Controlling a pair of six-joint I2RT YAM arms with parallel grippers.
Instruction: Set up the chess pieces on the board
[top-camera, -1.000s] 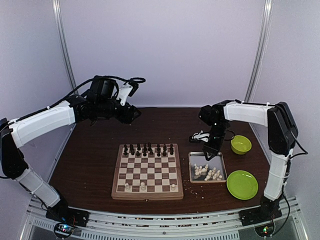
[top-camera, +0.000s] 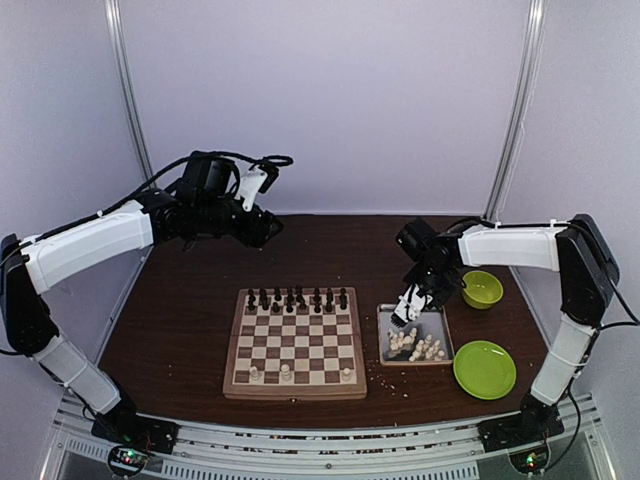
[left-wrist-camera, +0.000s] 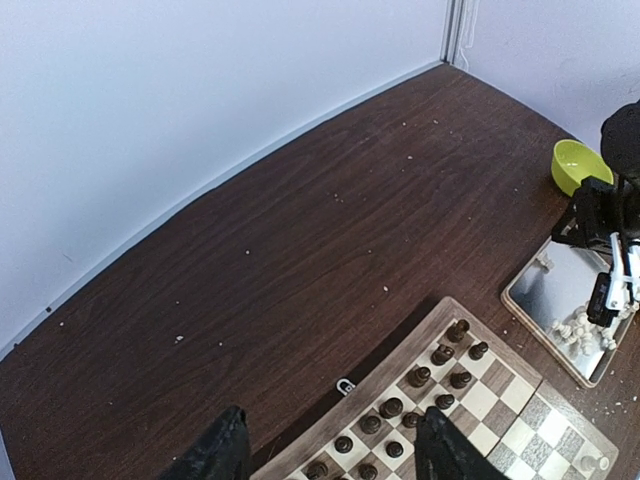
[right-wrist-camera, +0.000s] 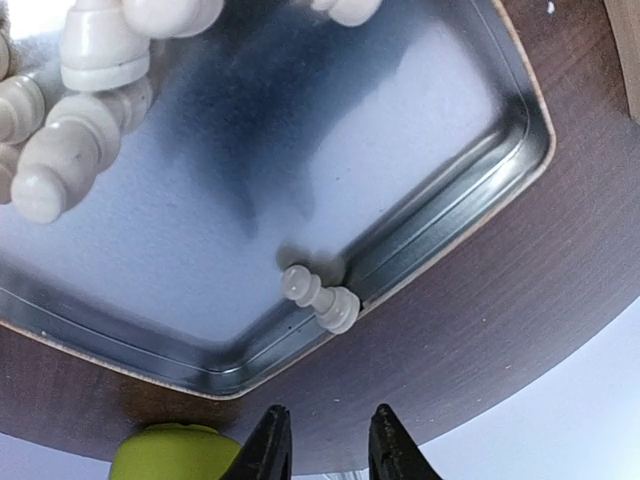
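Observation:
The chessboard (top-camera: 295, 345) holds black pieces along its far rows and a few white pieces on the near row. White pieces (top-camera: 420, 345) lie in a metal tray (top-camera: 447, 355); one white piece (right-wrist-camera: 330, 305) lies by the tray's wall, apart from the cluster. My right gripper is over the tray, fingers apart with nothing seen between them, pointing toward that lone piece. My left gripper hangs high behind the board's left, open and empty.
A green bowl (top-camera: 482, 289) stands right of the tray, a green plate (top-camera: 484, 370) in front of it to the right. The back left of the table is clear; walls enclose the back and sides.
The right arm has shifted and turned. The left arm has barely moved.

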